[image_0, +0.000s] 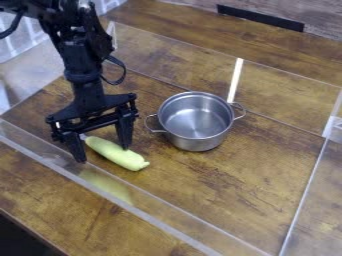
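My black gripper (94, 133) is low over the table at the left, open, its fingers around the upper left end of the thick pale yellow-green handle of a metal spoon. I cannot tell whether they touch it. A steel pot (197, 124) with two side handles stands to the right of the spoon.
The wooden table (254, 190) is mostly bare at the right and back. A thin white strip (237, 78) is behind the pot. Clear panel edges run along the front left and right.
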